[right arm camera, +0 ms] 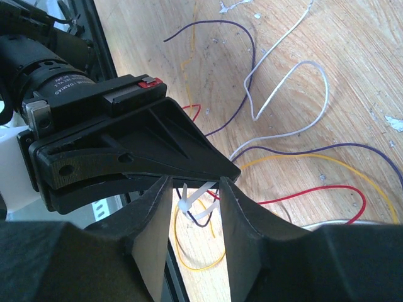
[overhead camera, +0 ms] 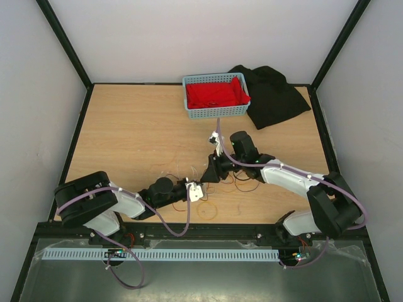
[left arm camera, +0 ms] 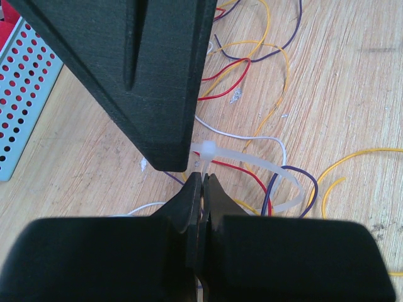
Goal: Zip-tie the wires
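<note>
A translucent zip tie (left arm camera: 208,150) (right arm camera: 201,192) forms a loop around several coloured wires. In the left wrist view my left gripper is shut on the zip tie's tail, which rises from between its fingertips. My right gripper hangs just over the tie's head in the right wrist view, part open, with the tie seen between its fingertips. One dark finger (left arm camera: 145,75) of it fills the top of the left wrist view. In the top view both grippers meet at the front middle of the table.
Loose red, yellow, blue and white wires lie over the wooden table (overhead camera: 119,132). A light-blue basket (overhead camera: 216,112) with red cloth and a black cloth (overhead camera: 277,100) lie at the back. The table's back left is clear.
</note>
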